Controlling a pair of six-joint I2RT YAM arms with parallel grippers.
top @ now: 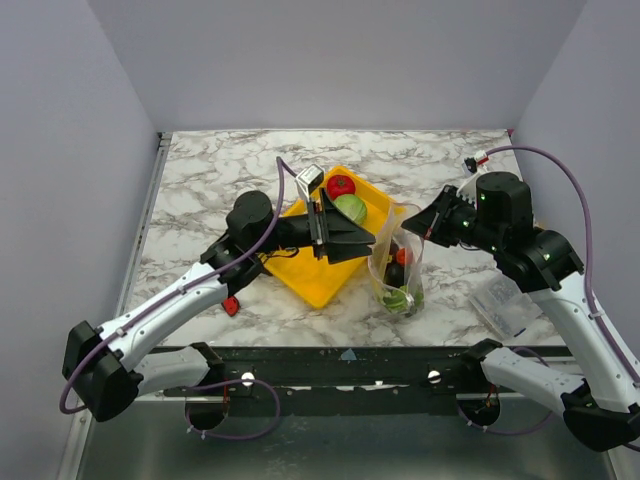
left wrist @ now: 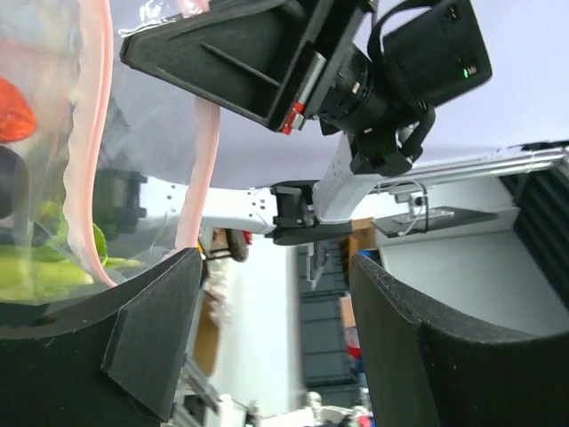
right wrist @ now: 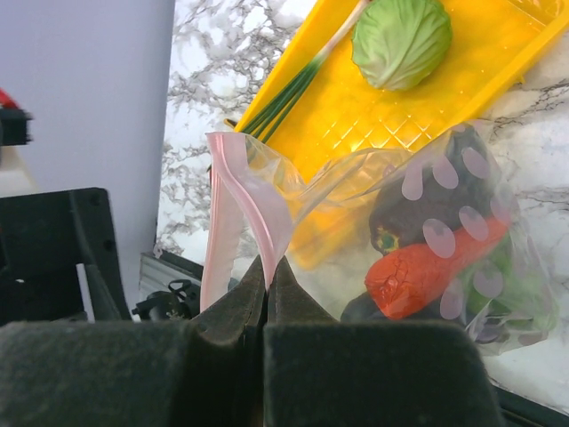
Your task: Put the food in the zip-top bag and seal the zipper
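A clear zip top bag [top: 395, 280] with a pink zipper stands upright at centre right, holding a red pepper [right wrist: 418, 276], dark vegetables and greens. My right gripper is shut at the bag's pink rim, holding it. My left gripper is just left of the bag, part open, nothing between its fingers. The yellow tray [top: 312, 280] behind holds a cabbage [right wrist: 400, 40], a tomato [top: 340, 185] and green onions [right wrist: 298, 84].
A small red object [top: 230, 305] lies on the marble table at left. A clear flat container or bag [top: 505, 305] lies at the right. The back of the table is otherwise clear.
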